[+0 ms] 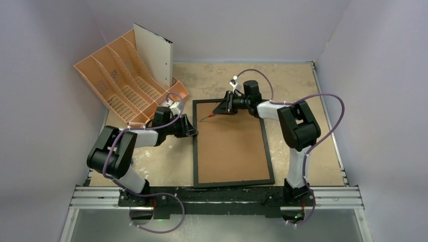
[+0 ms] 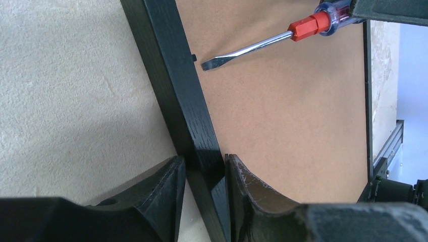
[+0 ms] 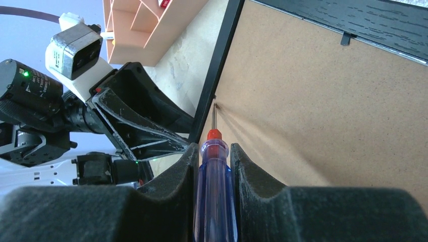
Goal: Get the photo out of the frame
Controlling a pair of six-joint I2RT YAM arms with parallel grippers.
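The black picture frame (image 1: 195,161) lies back side up, its brown backing board (image 1: 232,151) still inside; no photo shows. My right gripper is shut on the blue, red-collared handle of a screwdriver (image 3: 214,176). In the left wrist view, the screwdriver's flat tip (image 2: 214,62) is over the board, just beside a small dark tab (image 2: 194,57) on the left rail. My left gripper stands part open around that rail, one finger outside it and one on the board side. Whether both fingers touch the rail I cannot tell.
A peach-coloured rack (image 1: 121,75) stands at the back left, holding a white panel (image 1: 154,55). Another dark tab (image 3: 345,39) sits at a further rail of the frame. Table surface is clear to the right of the frame.
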